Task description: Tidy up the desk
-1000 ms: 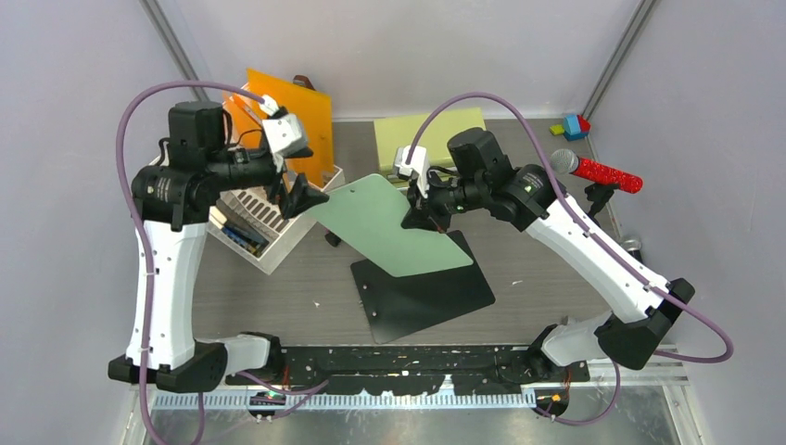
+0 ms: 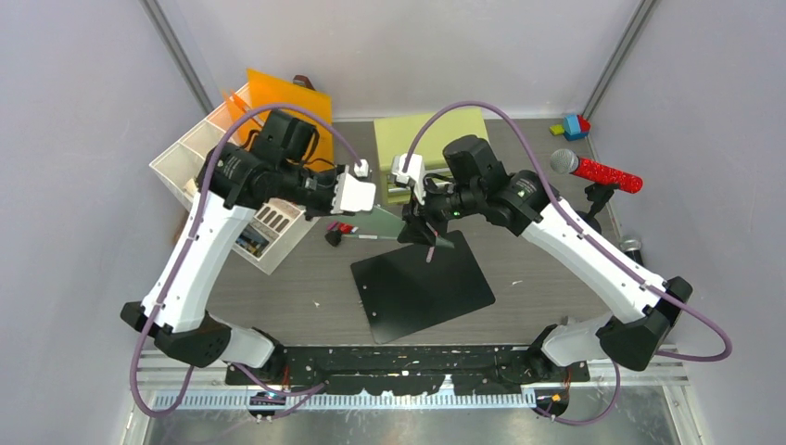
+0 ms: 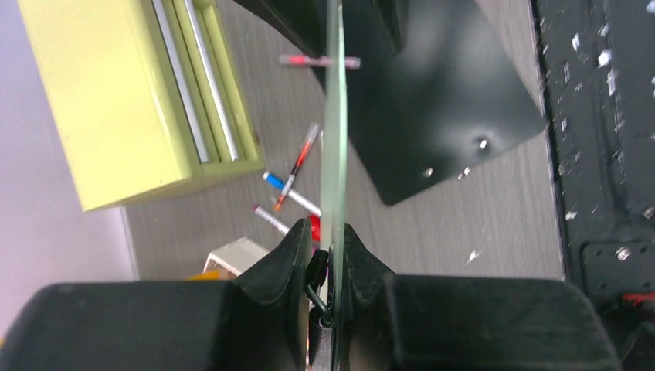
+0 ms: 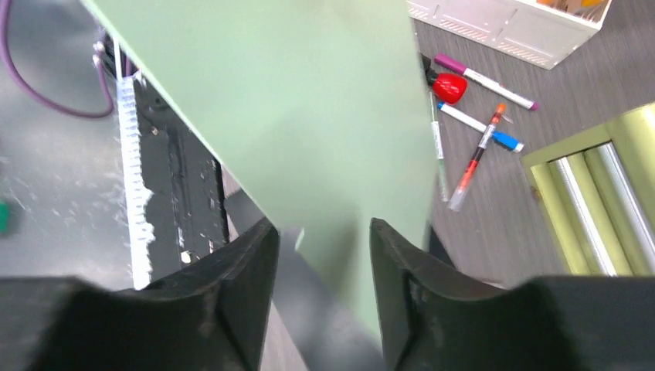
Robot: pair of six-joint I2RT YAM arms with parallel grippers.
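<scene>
A thin pale green board point(image 4: 332, 116) spans the space between my two grippers, turned nearly edge-on in the top view. At its near end in the left wrist view, my left gripper is shut on it. My right gripper stands part open, with the board lying between its spread fingers. Beneath them, a black board point(image 2: 422, 301) rests flat on the desk. Several markers, among them a red and black one point(image 4: 479, 154) and a purple-capped one point(image 4: 490, 82), lie loose beside a red-headed object point(image 4: 449, 87).
A white compartment organizer point(image 2: 288, 252) with orange folders point(image 2: 287, 95) stands at left. The yellow-green drawer box point(image 2: 399, 134) sits at the back. At right are a red microphone point(image 2: 607, 174) and colored blocks point(image 2: 573, 127). Desk right of the black board is clear.
My left gripper has moved right, toward the right gripper. The green board has turned from its broad face to nearly edge-on in the top view. My right arm has shifted only slightly.
</scene>
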